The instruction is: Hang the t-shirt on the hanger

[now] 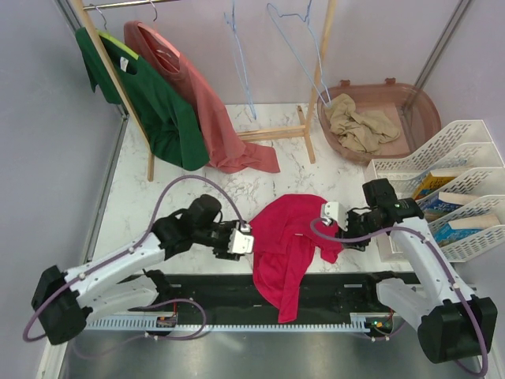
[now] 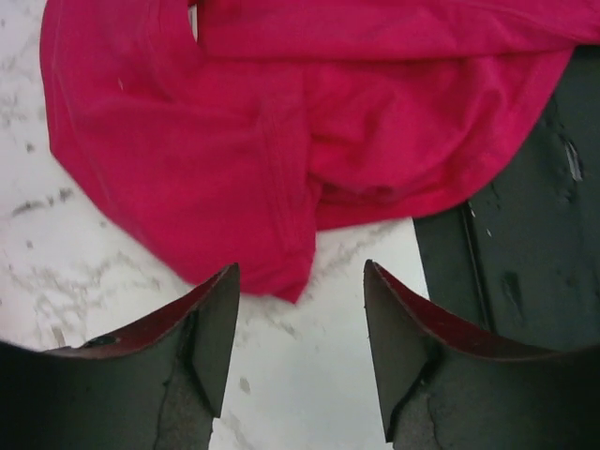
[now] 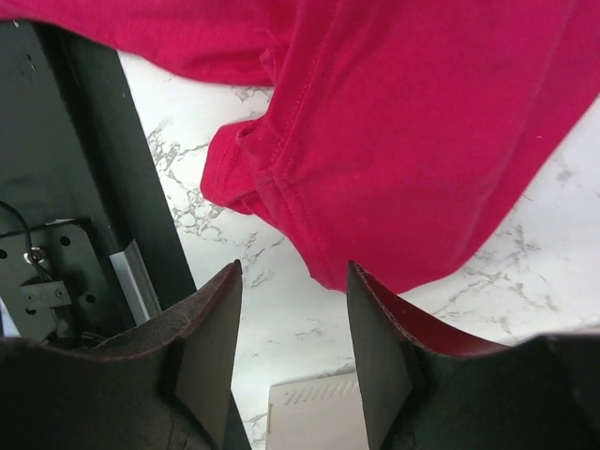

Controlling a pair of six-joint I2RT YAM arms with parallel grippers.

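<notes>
A crumpled red T-shirt [image 1: 288, 237] lies on the white marble table near its front edge, part of it hanging over the dark strip. My left gripper [image 1: 237, 245] is low at the shirt's left side, fingers [image 2: 211, 319] apart and empty, above the cloth's edge. My right gripper [image 1: 347, 237] is at the shirt's right side; in the right wrist view its fingertips [image 3: 366, 291] are apart near a folded corner, with the cloth's edge seen between them. Two blue hangers [image 1: 241, 63] hang from the rack at the back, beside a green shirt and a salmon one.
A wooden rack [image 1: 268, 135] spans the back. A pink basket [image 1: 410, 118] with beige cloth sits back right, and white baskets [image 1: 481, 158] with books stand along the right. The table left of the red shirt is clear.
</notes>
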